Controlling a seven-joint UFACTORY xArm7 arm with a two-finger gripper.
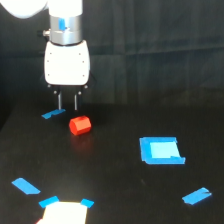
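A small red block (80,125) rests on the dark table at the left. Above it in the picture hangs my gripper (68,102), a little to its left. The two thin fingers stand apart, with nothing visible between them and a clear gap down to the block. A white square bordered with blue tape (163,150) lies on the table to the right; no object is on it.
Strips of blue tape mark the table at the left (26,186) and the lower right (196,196). A bright pale object (64,213) is cut off by the bottom edge. Between the block and the taped square the table is bare.
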